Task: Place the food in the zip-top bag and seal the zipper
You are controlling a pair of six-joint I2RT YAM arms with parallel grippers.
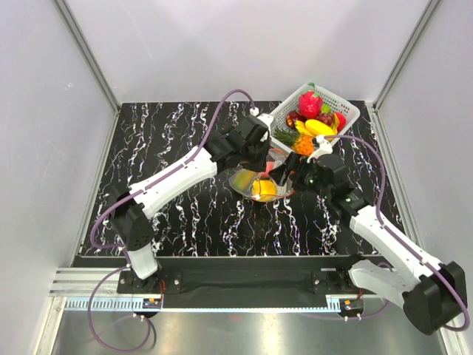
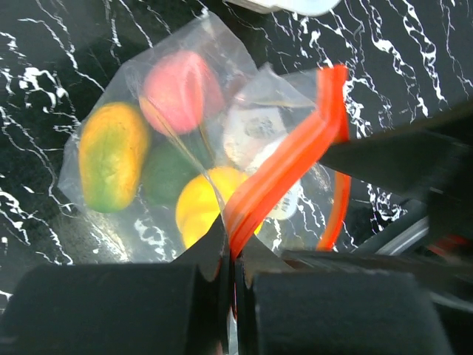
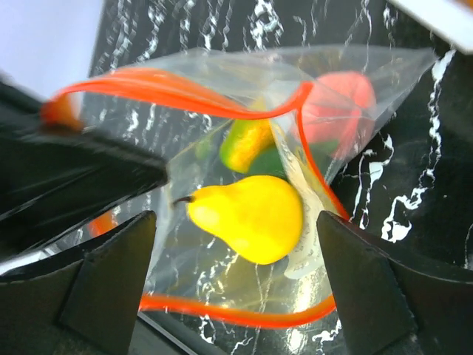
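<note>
The clear zip bag (image 1: 246, 183) with orange zipper lies open, holding a yellow pear (image 3: 251, 218), a mango (image 2: 111, 155), a pink-red fruit (image 2: 181, 92) and a green item (image 2: 166, 174). In the left wrist view my left gripper is shut on the bag's orange zipper edge (image 2: 277, 166). My right gripper is open over the bag's mouth, with the pear seen between its fingers.
A white basket (image 1: 340, 103) full of fruit stands behind the bag at the back right. The black marble board (image 1: 155, 140) is clear on the left and front.
</note>
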